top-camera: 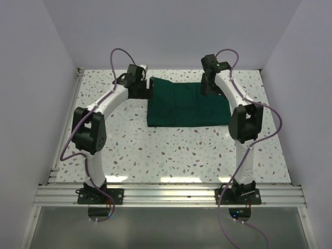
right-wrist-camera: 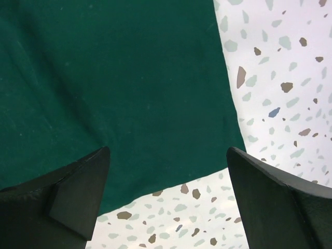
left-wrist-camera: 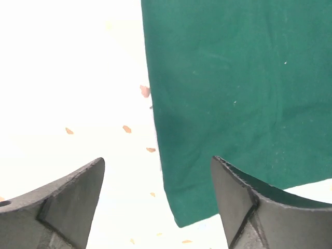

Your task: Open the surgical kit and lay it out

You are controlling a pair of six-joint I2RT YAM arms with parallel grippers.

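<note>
A dark green cloth (top-camera: 181,106) lies spread on the speckled table, with a raised upper left corner area. My left gripper (top-camera: 148,88) is open at the cloth's left edge; in the left wrist view the cloth's edge (left-wrist-camera: 192,129) runs between and beyond its fingers, which hold nothing. My right gripper (top-camera: 210,88) is open over the cloth's upper right part; in the right wrist view the cloth's corner (right-wrist-camera: 197,129) lies below the parted fingers. No instruments are visible.
Bare speckled table (top-camera: 171,155) is clear in front of the cloth and to its left. Grey walls border the back and sides.
</note>
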